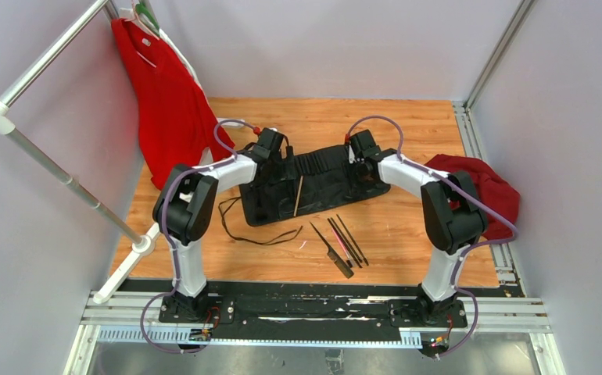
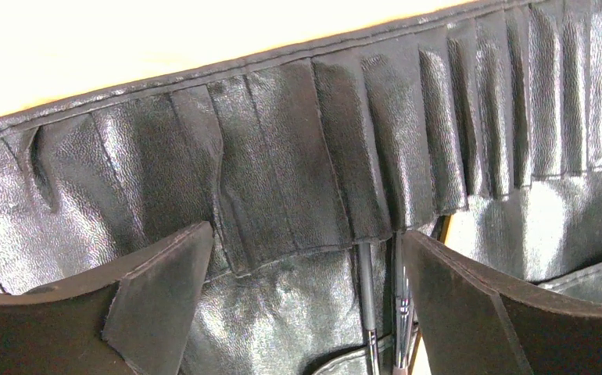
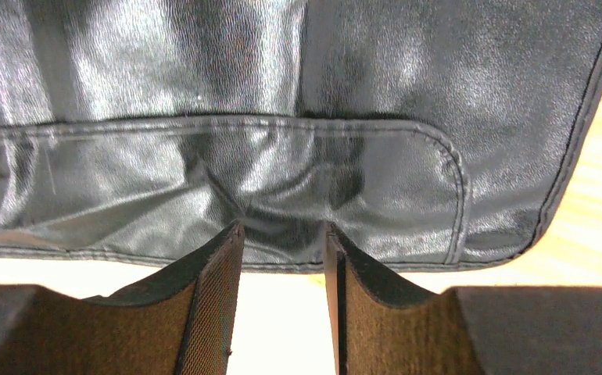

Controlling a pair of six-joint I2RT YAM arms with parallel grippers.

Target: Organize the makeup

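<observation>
The black makeup roll (image 1: 266,207) lies unfolded on the table, tilted slightly, its right end higher. Over its left part is my left gripper, whose fingers stand wide apart above the pleated slots (image 2: 282,156). Slim brushes (image 2: 367,289) stick out of the slots beside its right finger. A light wooden stick (image 1: 299,195) lies across the roll. My right gripper is open over the roll's lower right edge, with a narrower gap and nothing held. On the bare table in front lie a dark comb (image 1: 339,262) and several thin pencils (image 1: 352,238), one pink.
The roll's cord (image 1: 270,241) loops on the table at the front left. A dark red cloth (image 1: 485,195) is heaped at the right, and a red garment (image 1: 165,101) hangs at the left. Bare wood lies behind the roll.
</observation>
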